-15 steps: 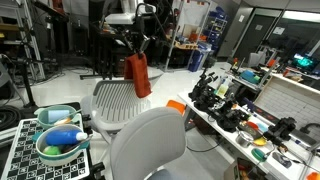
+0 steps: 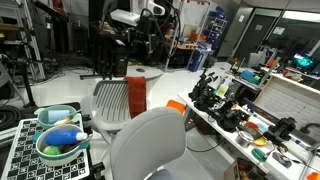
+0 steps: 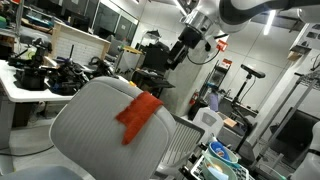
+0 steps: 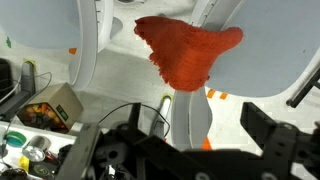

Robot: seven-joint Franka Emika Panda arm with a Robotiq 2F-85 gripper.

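Observation:
A red cloth [image 2: 137,96] hangs draped over the top edge of a grey chair's backrest [image 2: 108,102]. In the second exterior view the cloth [image 3: 138,116] lies across the backrest [image 3: 90,120], one part hanging down its face. From above, the wrist view shows the cloth [image 4: 188,52] spread over the chair's rim, clear of my fingers. My gripper is open, with nothing between its fingers. It hovers above the chair, apart from the cloth; its fingertips are small and dark in the exterior views.
Another grey chair [image 2: 148,145] stands in the foreground. To the left are bowls holding several items, among them a blue object [image 2: 64,137]. A crowded white table [image 2: 290,100] runs along the right. A small box [image 4: 50,110] sits on the floor below.
One second ago the red cloth hung higher, from my gripper. The cloth is lower now than about a second ago, against the chair back. The gripper has since risen away, leaving the cloth there.

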